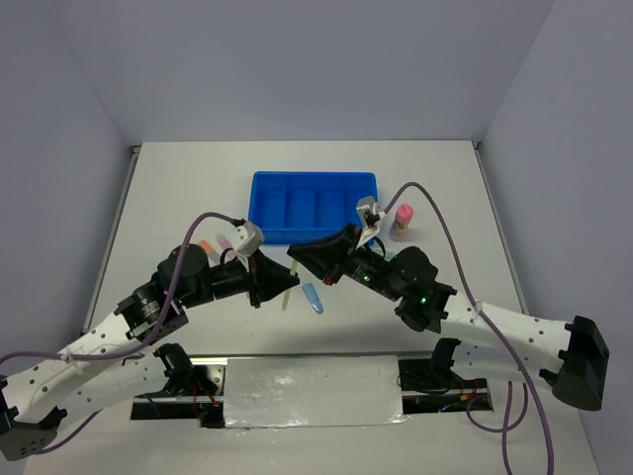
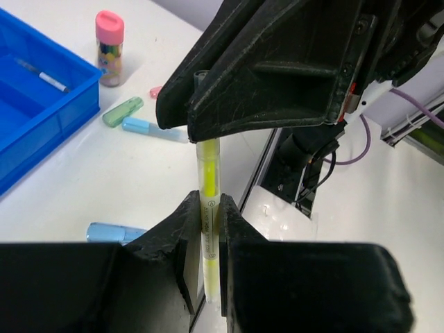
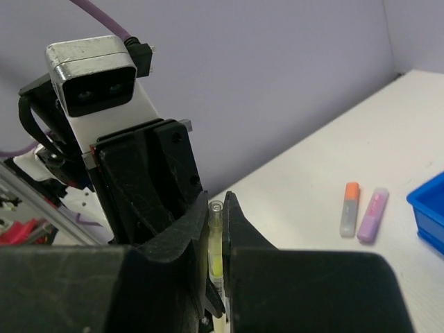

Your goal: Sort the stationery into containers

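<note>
A slim clear pen with a yellow core (image 2: 209, 208) stands nearly upright between the two grippers. In the left wrist view my left gripper is shut on its middle, a finger on either side. Round the pen's upper end is my right gripper, coming in from the upper right. The right wrist view shows the pen's end (image 3: 216, 229) between that gripper's fingertips; whether they press on it is not clear. From above, the pen (image 1: 287, 299) hangs over the table in front of the blue divided container (image 1: 314, 237).
A blue marker (image 1: 313, 299) lies below the grippers. Near the container are a pink-capped jar (image 1: 403, 218), a green piece (image 2: 123, 111) and a light blue marker (image 2: 154, 129). An orange-capped marker (image 3: 349, 210) and a purple one (image 3: 373, 215) lie to the left. The table's back corners are clear.
</note>
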